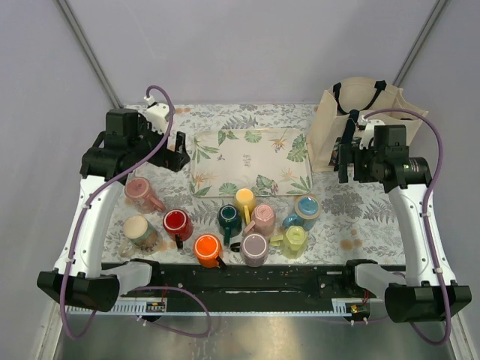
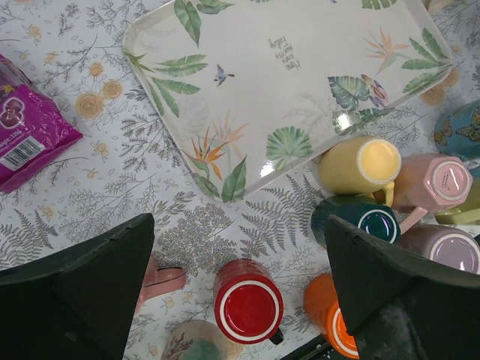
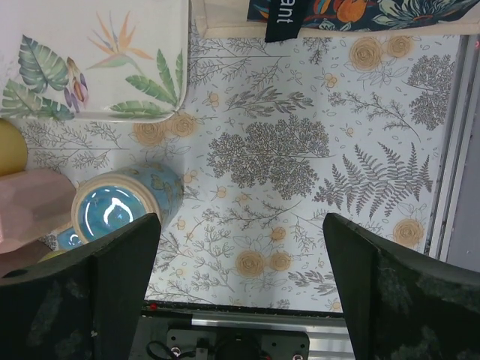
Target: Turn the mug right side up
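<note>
Several mugs sit along the front of the floral table, many showing their bases upward or tilted: a red mug [image 1: 177, 223], an orange mug [image 1: 208, 250], a dark green mug [image 1: 229, 222], a yellow mug [image 1: 245, 202], a pink mug [image 1: 263, 217], a mauve mug [image 1: 254, 251], a light green mug [image 1: 295, 241], a blue mug [image 1: 307, 209], a salmon mug [image 1: 142, 192] and a cream mug [image 1: 140, 231]. My left gripper hangs open above the left mugs, empty. My right gripper is open above the table beside the blue mug, empty.
A patterned tray [image 1: 250, 161] lies at the middle back. A canvas bag [image 1: 326, 124] stands at the back right. A purple packet [image 2: 34, 139] lies left of the tray. The table's right part is mostly clear.
</note>
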